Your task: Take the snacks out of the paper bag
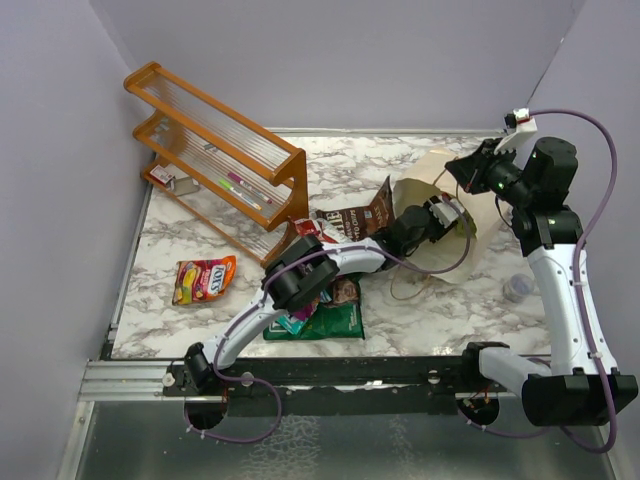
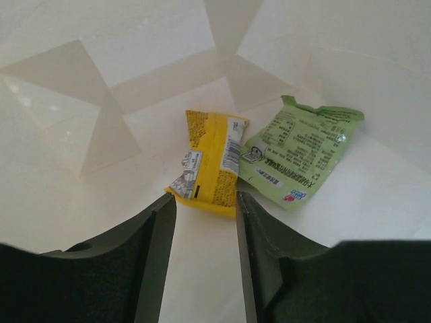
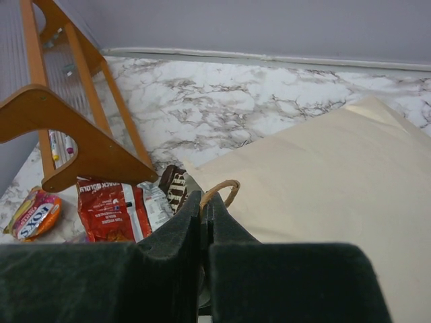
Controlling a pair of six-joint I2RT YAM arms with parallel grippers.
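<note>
The cream paper bag [image 1: 431, 263] lies on its side at the right, its mouth towards the left arm. Inside, the left wrist view shows a yellow snack pack [image 2: 217, 155] leaning against a green pack [image 2: 306, 149] on its right. My left gripper reaches into the bag, its fingers part open, with the yellow pack's lower end just beyond and between the fingertips. Neither finger clearly presses on it. My right gripper is shut on the bag's thin twisted handle [image 3: 229, 186], which loops out between its fingertips at the bag's upper edge.
Several snack packs, among them a brown pack [image 1: 362, 218] and a green pack [image 1: 330, 323], lie in a heap under the left arm. A colourful pack [image 1: 204, 280] sits apart at the left. The wooden shelf [image 1: 222, 150] stands behind. Clear table shows at front left.
</note>
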